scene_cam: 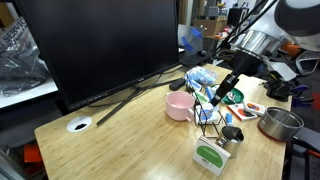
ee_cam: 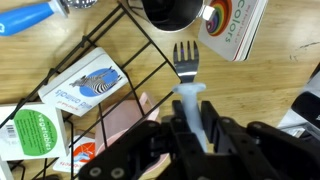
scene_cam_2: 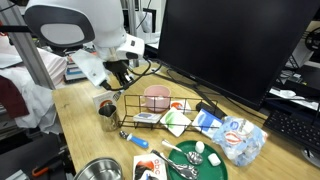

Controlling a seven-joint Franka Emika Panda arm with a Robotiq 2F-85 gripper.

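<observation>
My gripper is shut on a fork (ee_cam: pixel 186 62), gripping its pale handle (ee_cam: pixel 190 98). In the wrist view the steel tines point away from the fingers toward a dark metal cup (ee_cam: pixel 172 12), whose rim is cut off at the top edge. In exterior view 2 the same cup (scene_cam_2: pixel 108 119) stands at the left end of the black wire rack (scene_cam_2: pixel 150 125), below and a little left of the gripper. Exterior view 1 has the arm above the rack, near the cup (scene_cam: pixel 232 137). The tines appear to be outside the cup.
A pink pot (scene_cam_2: pixel 157 97) stands behind the rack. Several small boxes, one with a zebra (ee_cam: pixel 92 80), lie around the rack. A green plate (scene_cam_2: pixel 196 158) with utensils and a steel pot (scene_cam_2: pixel 101 170) are nearer. The table's left half is clear in exterior view 1.
</observation>
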